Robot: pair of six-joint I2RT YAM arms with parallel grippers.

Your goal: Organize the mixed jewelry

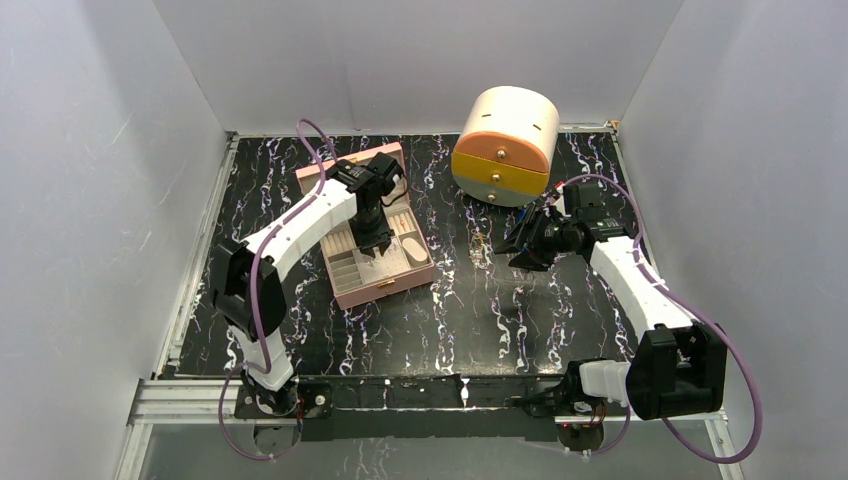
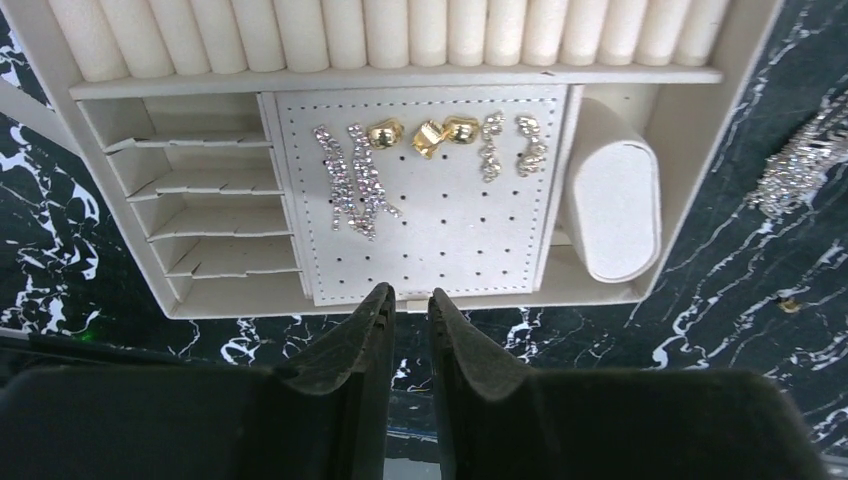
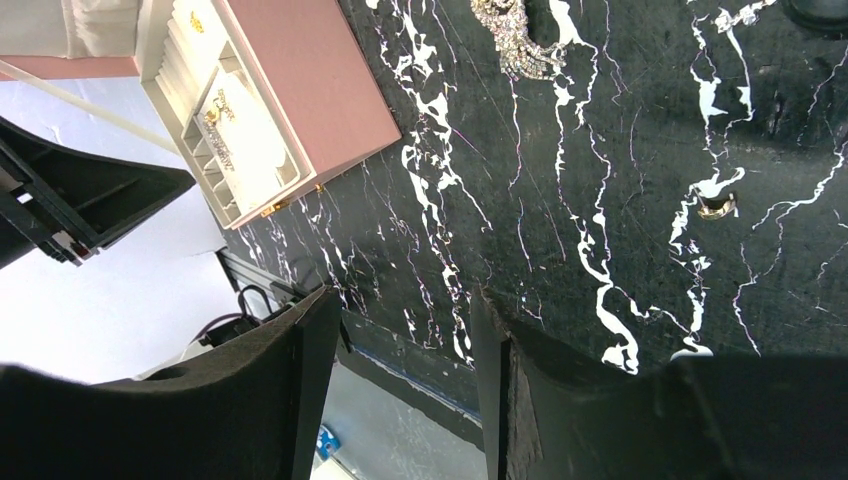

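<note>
The pink jewelry box stands open on the marble table. My left gripper is over it, fingers parted and empty; below, the earring board carries two rhinestone drop pairs, gold earrings and a gold cube-like piece along its upper half. My right gripper hangs right of the box, open and empty, over bare marble near a sparkly necklace pile and a small gold piece.
A rounded drawer cabinet with orange, yellow and grey fronts stands at the back right. The front middle of the table is clear; walls bound both sides.
</note>
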